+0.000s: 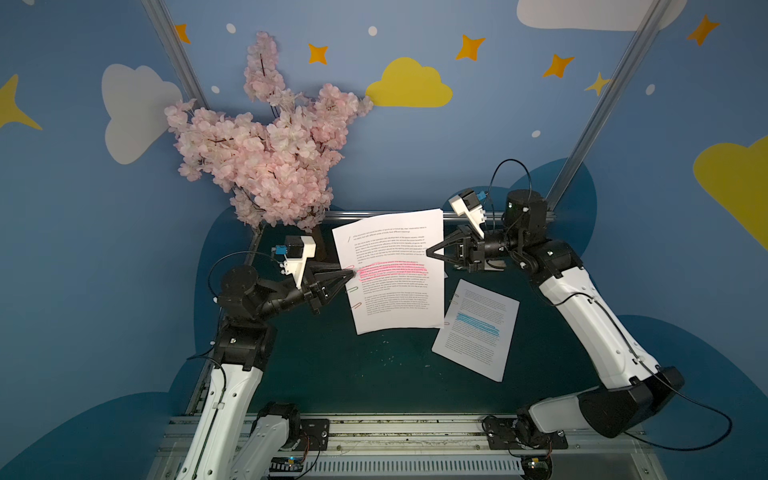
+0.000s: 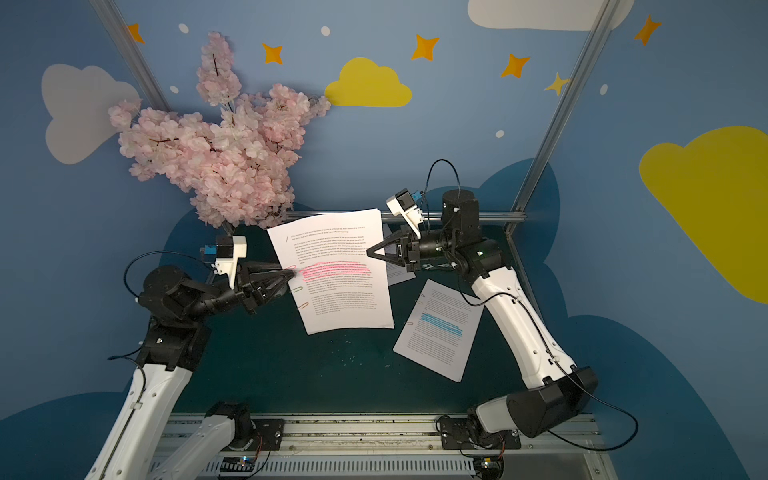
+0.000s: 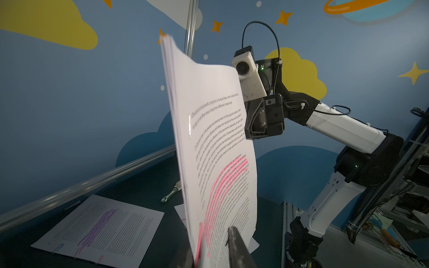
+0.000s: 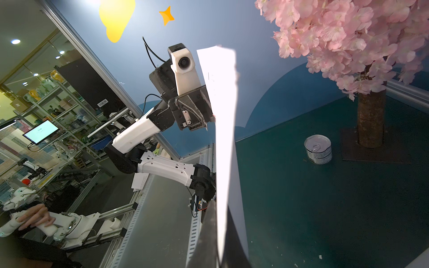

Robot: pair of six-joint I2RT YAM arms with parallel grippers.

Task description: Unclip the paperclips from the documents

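Observation:
My right gripper is shut on the right edge of a white stapled-looking stack with pink highlighting, the held document [image 1: 400, 304], which stands raised off the table. Along its left edge sit several paperclips, among them a white one [image 3: 190, 126], a pink one [image 3: 199, 232], a dark one [image 1: 352, 289] and a red one [image 1: 357, 305]. At that same edge, my left gripper has its fingers apart, one on either side of the page edge, close to the pink clip. Whether either finger touches that clip cannot be told.
A blue-highlighted document [image 1: 488, 352] with small clips lies flat at front right. Behind the raised pages lie a purple-highlighted document [image 3: 120, 241] and a green-handled tool [image 3: 169, 195]. A can [image 4: 318, 149] stands near the blossom tree [image 4: 371, 120]. The table's front middle is clear.

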